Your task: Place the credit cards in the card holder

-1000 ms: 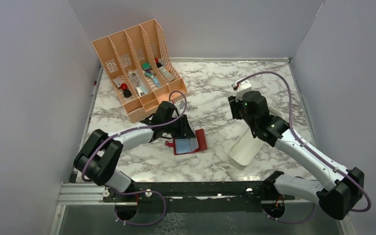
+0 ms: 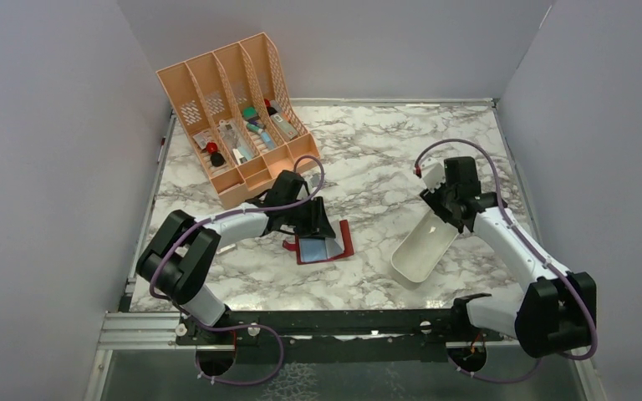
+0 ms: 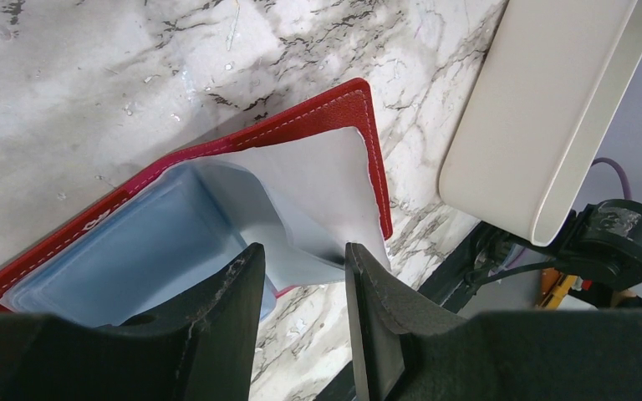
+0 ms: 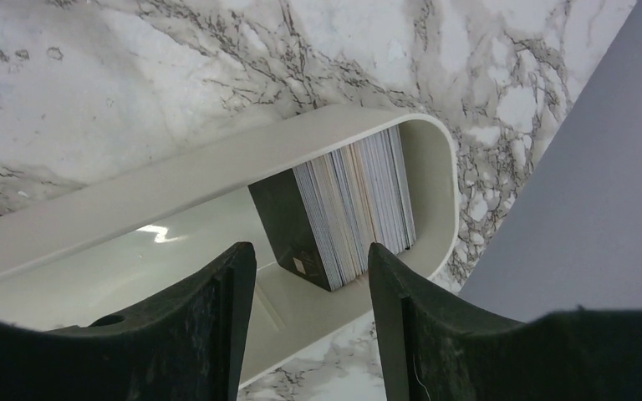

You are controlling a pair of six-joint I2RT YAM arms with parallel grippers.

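The red card holder (image 3: 318,114) lies spread on the table, its pale blue sleeves (image 3: 125,255) to one side and a whitish sleeve page (image 3: 318,180) lifted toward my left gripper. That gripper is open; the page's edge reaches close to one fingertip, and I cannot tell whether they touch. In the right wrist view, a stack of cards (image 4: 355,209) stands on edge at one end of the long white tray (image 4: 175,180), with a dark card face (image 4: 292,221) at its front. My right gripper is open above the tray, nothing between its fingers.
At the back left, a tan organizer (image 2: 234,109) with several compartments holds small items. A thin white piece (image 2: 226,249) lies left of the holder. Marble table surface between holder and tray is clear.
My right gripper has moved right and toward the tray's card end, now over it. The left arm has shifted only slightly rightward, staying at the holder.
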